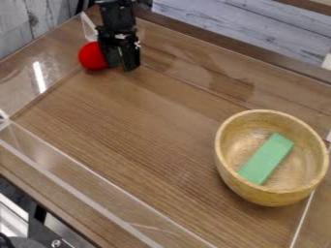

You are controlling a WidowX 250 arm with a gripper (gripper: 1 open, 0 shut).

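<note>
My gripper (119, 53) is at the top left of the camera view, low over the table (142, 126), beside a round red object (91, 56) that lies just to its left. The dark fingers partly overlap the red object's right side, and I cannot tell whether they touch it. The fingertips are small and dark, so their exact spread is hard to make out.
A wooden bowl (243, 134) at the right holds a green block (265, 159). The middle and lower left of the table are clear. Pale walls stand along the back and left edges.
</note>
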